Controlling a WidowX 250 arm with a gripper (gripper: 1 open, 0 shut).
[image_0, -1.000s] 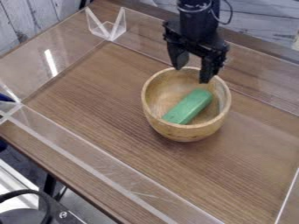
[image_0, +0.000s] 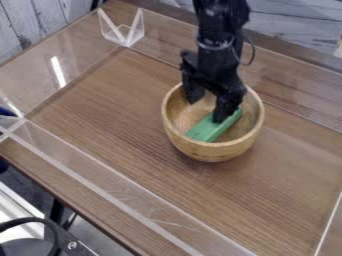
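A wooden bowl (image_0: 186, 140) sits on the table with a green bar-shaped object (image_0: 214, 124) inside it. My black gripper (image_0: 210, 92) hangs over the back of the bowl, its fingers pointing down at the bowl's interior, open. The fingers are blurred; I cannot tell whether they touch anything inside.
The wooden table (image_0: 94, 150) is mostly clear around the bowl. A small clear V-shaped piece (image_0: 120, 28) stands at the back left. Dark cables and arm parts lie along the lower left edge.
My gripper has come down and forward from behind the bowl to over it. The bowl and green object look about the same.
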